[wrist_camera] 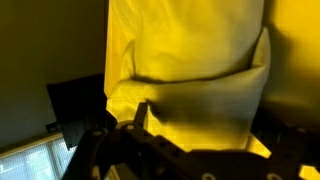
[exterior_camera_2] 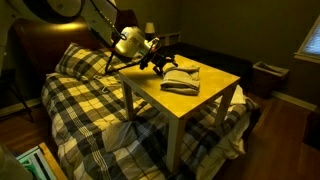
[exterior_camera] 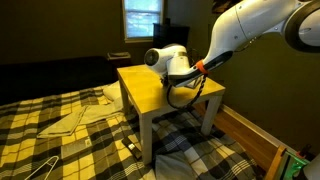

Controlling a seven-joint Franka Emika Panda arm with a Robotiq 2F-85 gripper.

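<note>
A folded pale cloth (exterior_camera_2: 183, 80) lies on the small yellowish table (exterior_camera_2: 215, 90). Just beside the cloth, low over the tabletop, is my gripper (exterior_camera_2: 158, 70). In the wrist view the cloth (wrist_camera: 200, 105) fills the middle, with a raised fold running across it. My open gripper has its dark fingers (wrist_camera: 140, 118) apart at the bottom of that view, on either side of the near part of the cloth. Whether they touch it cannot be told. In exterior view 1 the arm partly covers the cloth.
A bed with a plaid cover (exterior_camera: 85, 130) surrounds the table, with other cloths (exterior_camera: 65, 122) on it. A small dark object (exterior_camera: 131, 147) lies near a table leg. The tabletop's left side (exterior_camera: 140, 88) is bare.
</note>
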